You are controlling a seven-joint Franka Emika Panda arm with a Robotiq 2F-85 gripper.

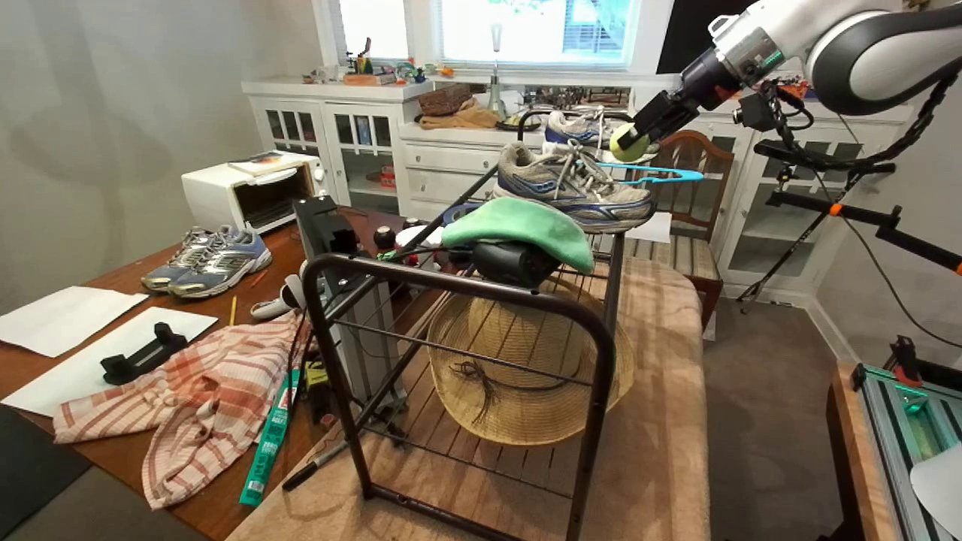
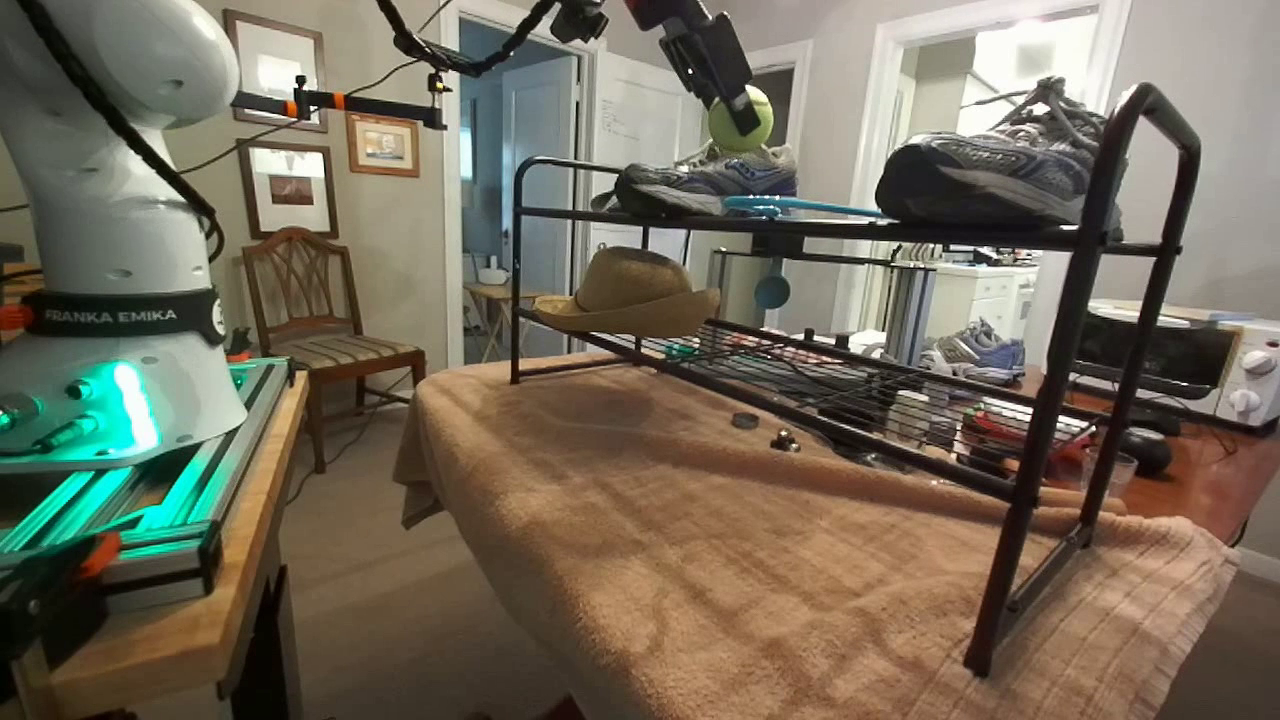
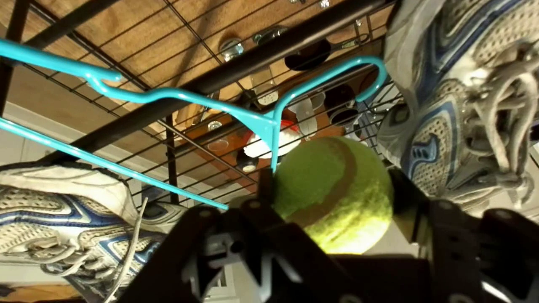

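Observation:
A yellow-green tennis ball is pinched between the fingers of my gripper, which is shut on it. In exterior view 2 the ball hangs above the rack's top shelf, in front of or over a grey and blue sneaker; whether they touch I cannot tell. Beneath the ball in the wrist view, a light-blue hanger lies across the wire shelf. One sneaker is to the right of the ball there, another sneaker to the left.
The dark metal rack stands on a towel-covered table. A green cap sits at the top shelf's near end. On the lower shelf is a straw hat. A wooden chair stands behind.

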